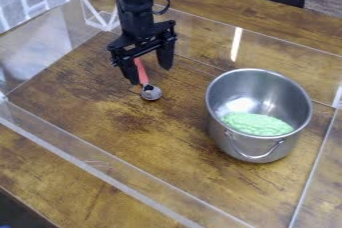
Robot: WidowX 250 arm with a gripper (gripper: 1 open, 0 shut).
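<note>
My black gripper (142, 60) hangs open over the upper middle of the wooden table, its two fingers spread above a utensil with a red handle (140, 72) and a round metal head (152, 93). I cannot tell whether the fingers touch the handle. To the right stands a large steel pot (261, 87) with a wire bail at its front, holding a light green oval object (257, 123).
The wooden table (107, 152) is bare across the front, but a long black object lies at the back right. Clear plastic edging or panels run along the left and right sides.
</note>
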